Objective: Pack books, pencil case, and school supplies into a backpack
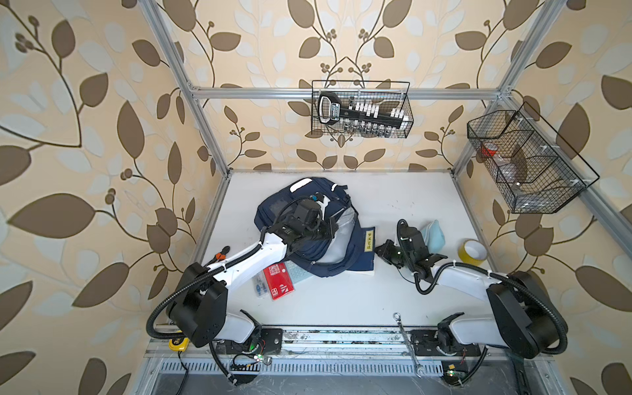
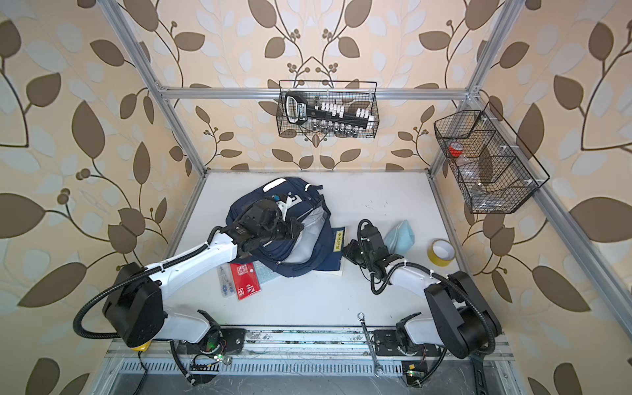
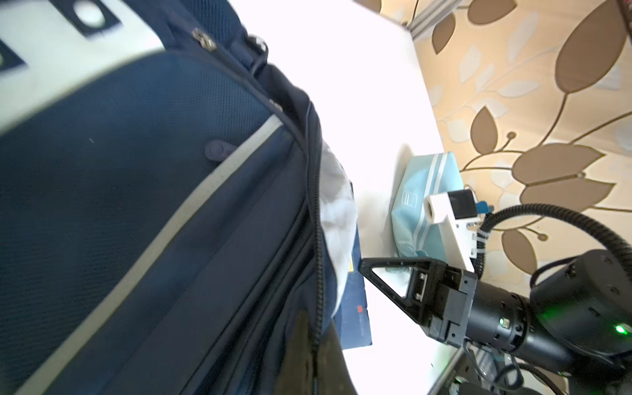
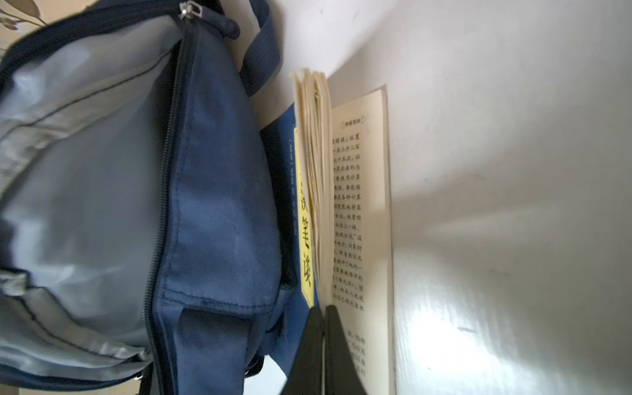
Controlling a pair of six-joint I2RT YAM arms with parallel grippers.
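The navy backpack [image 1: 276, 207] lies on the left half of the table, its grey-lined opening facing right. My left gripper is shut on the zipped edge of that opening. A dark blue book [image 1: 368, 247] with a yellow label lies against the backpack's right side. In the right wrist view the book's pages [image 4: 349, 197] are partly spread, a bunch of them standing up. My right gripper is shut, its tips right at the lower end of that bunch; no thick part shows between them. A light-blue pencil case [image 2: 399, 235] rests behind the right arm.
A red packet [image 1: 278, 281] and a clear packet [image 1: 260, 284] lie before the backpack. Yellow tape [image 1: 472, 252] is at the far right, a wrench [image 1: 405, 335] at the front edge. Wire baskets [image 1: 362, 112] hang above. The back right table is clear.
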